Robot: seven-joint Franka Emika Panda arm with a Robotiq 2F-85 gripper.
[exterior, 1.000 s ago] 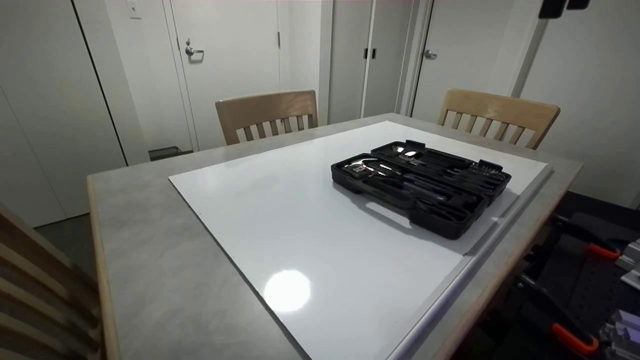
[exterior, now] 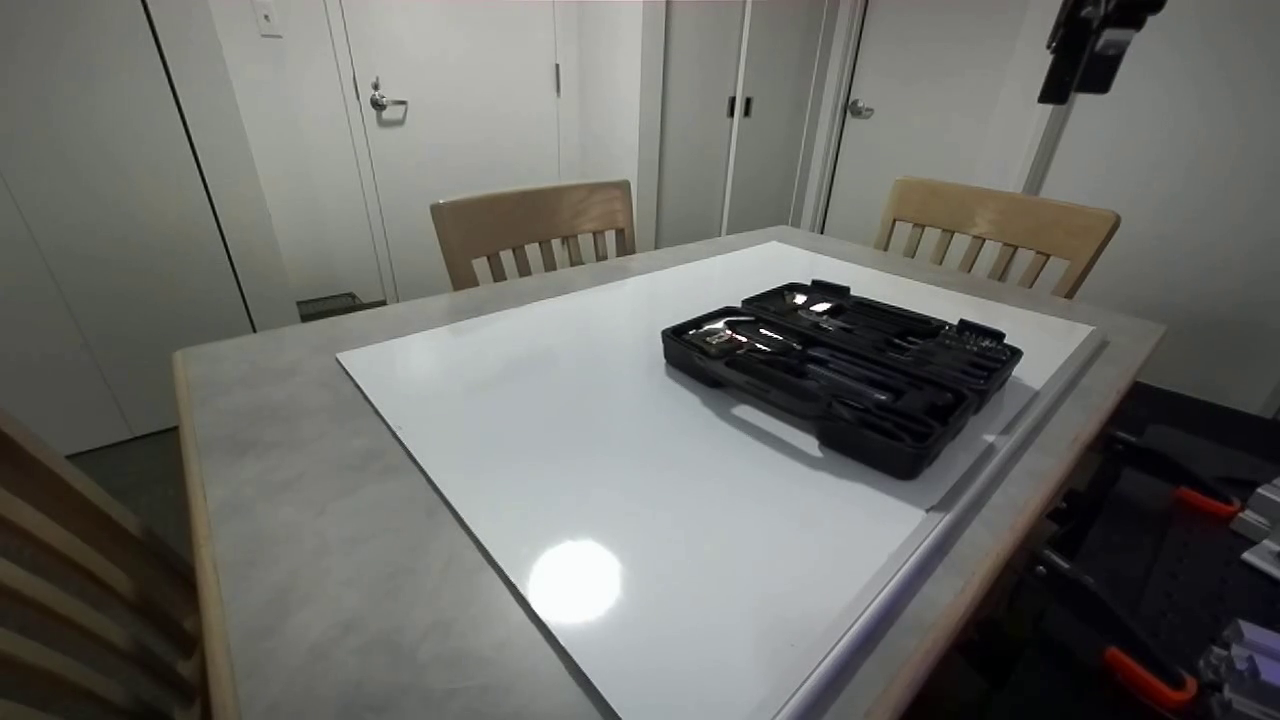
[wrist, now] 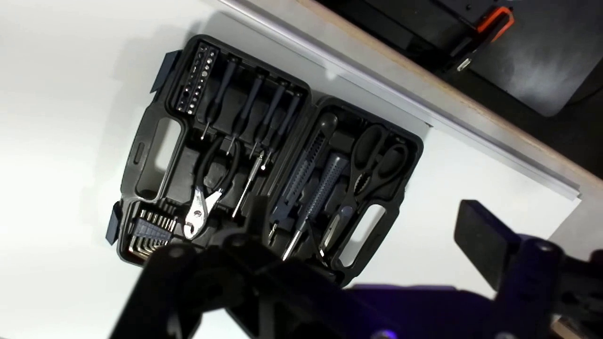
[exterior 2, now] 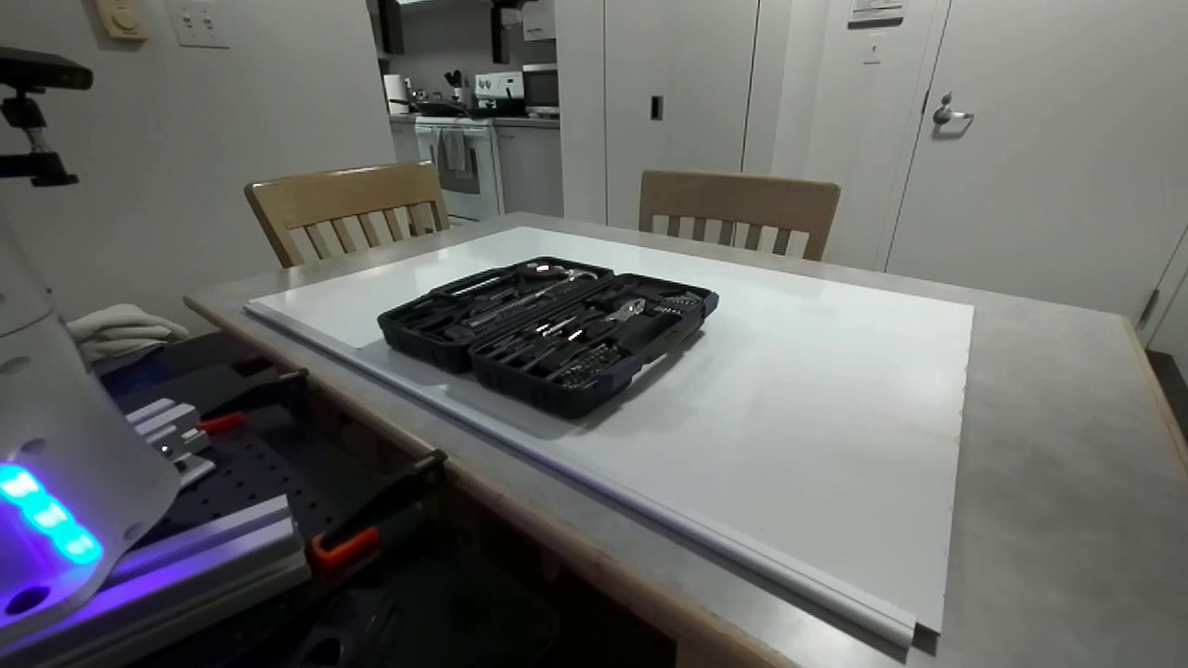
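Observation:
A black tool case (exterior: 840, 372) lies unfolded on the white board, holding its tools in both halves. In the wrist view, pliers (wrist: 197, 212), several dark-handled screwdrivers (wrist: 247, 107), hex keys (wrist: 152, 229) and a bit strip (wrist: 198, 79) fill one half. Scissors (wrist: 367, 164) and a hammer-like ribbed handle (wrist: 328, 183) lie in the other half, whose lower end is partly hidden by my gripper. High above the table's right side, my gripper (exterior: 1076, 86) is open and empty, well clear of the case. Its fingers (wrist: 486, 243) stand wide apart.
The white board (exterior 2: 802, 423) has wide free room beside the case. A raised strip (exterior 2: 624, 501) runs along its robot-side edge. Orange-tipped clamps (exterior 2: 345, 549) sit by the arm's base, and wooden chairs (exterior 2: 741, 206) stand around the table.
My gripper has come lower and slightly left in exterior view 1, showing more of itself at the top right. The tool case has stayed put.

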